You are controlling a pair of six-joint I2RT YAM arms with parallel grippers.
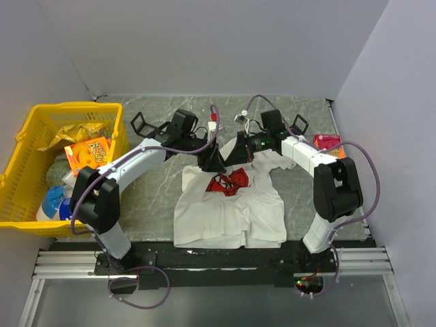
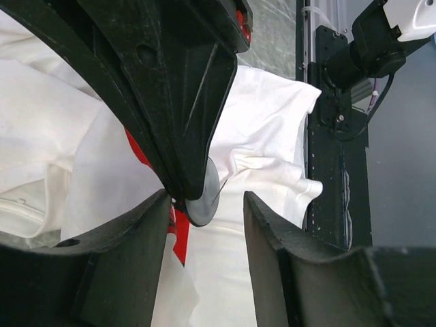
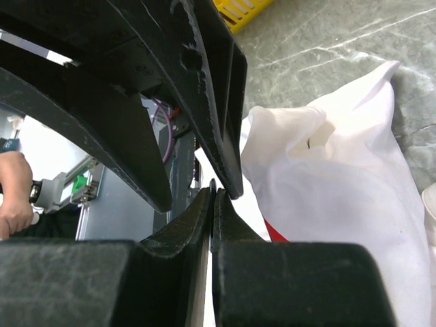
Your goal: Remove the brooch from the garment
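Observation:
The white garment (image 1: 204, 221), with a red and dark print (image 1: 235, 181), lies spread on the table. At its upper part a round grey brooch (image 2: 212, 195) is seen partly behind the right gripper's dark tip in the left wrist view. My right gripper is shut on the brooch, whose thin edge stands between the fingertips. Open around the brooch, my left gripper has one finger (image 2: 139, 235) on each side, apart from it in that view. Whether the brooch's back is still fastened to the cloth cannot be seen.
A yellow basket (image 1: 117, 129) full of packages stands at the left. A red packet (image 1: 328, 142) lies at the right. Both arms meet closely over the garment. Bare grey table (image 1: 153, 211) shows left of the cloth.

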